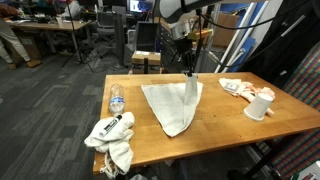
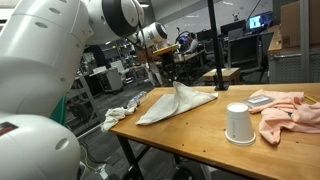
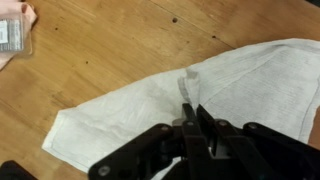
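Observation:
A white cloth (image 1: 174,108) lies partly spread on the wooden table, with one part lifted into a peak. At that peak my gripper (image 1: 191,75) is shut on the cloth, a little above the table. In the wrist view the pinched fold of cloth (image 3: 191,86) rises between the fingertips, and the rest spreads out to both sides below. From the other side, exterior view 2 shows the cloth (image 2: 160,108) flat toward the near left and raised toward the gripper.
A water bottle (image 1: 117,101) and a crumpled white towel (image 1: 113,138) stand along the table's left side. To the right are a white cup (image 2: 239,125), pink cloth (image 2: 288,115) and a small clear pack (image 3: 13,34). Bare wood (image 1: 228,127) shows between.

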